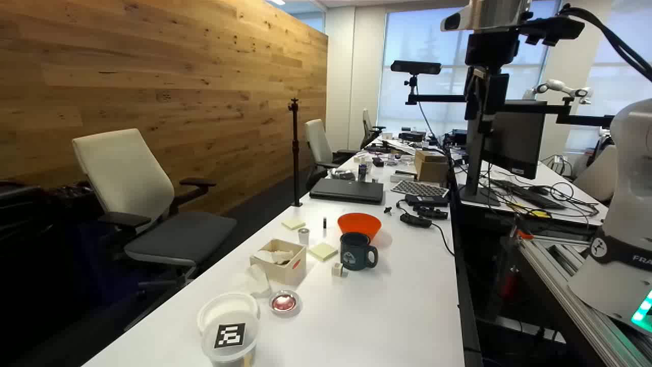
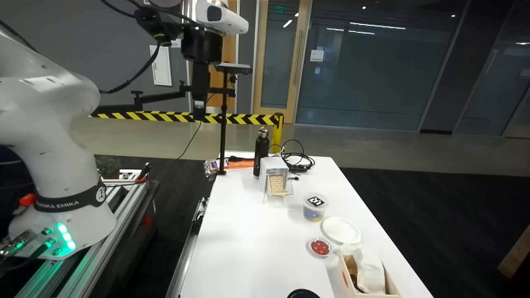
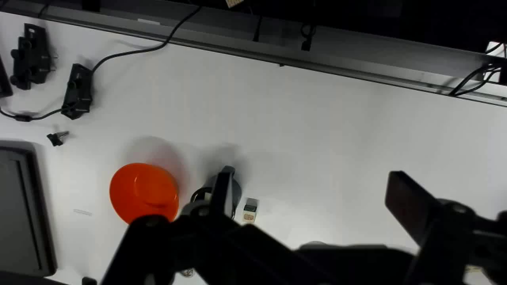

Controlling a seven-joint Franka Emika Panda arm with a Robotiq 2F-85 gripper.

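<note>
In the wrist view my gripper stands wide open above the white table, nothing between its fingers. Below it, the left finger partly covers a dark mug [image 3: 236,192]; an orange bowl [image 3: 143,190] lies to the left of that, empty. Close beside the mug sits a small pale cube [image 3: 250,211]. Exterior view 1 shows the mug [image 1: 356,252] upright in front of the orange bowl [image 1: 359,225], with the cube [image 1: 337,269] at its foot. High over the table's edge, the gripper [image 2: 199,111] points down in exterior view 2.
A wooden box [image 1: 287,263] holding pale cloth, a dish of red stuff [image 1: 284,302] and a lidded tub with a marker [image 1: 230,335] stand along the table's chair side. Black controllers with cables [image 3: 78,90] and a closed laptop [image 1: 346,190] lie beyond the bowl. Much tabletop is bare.
</note>
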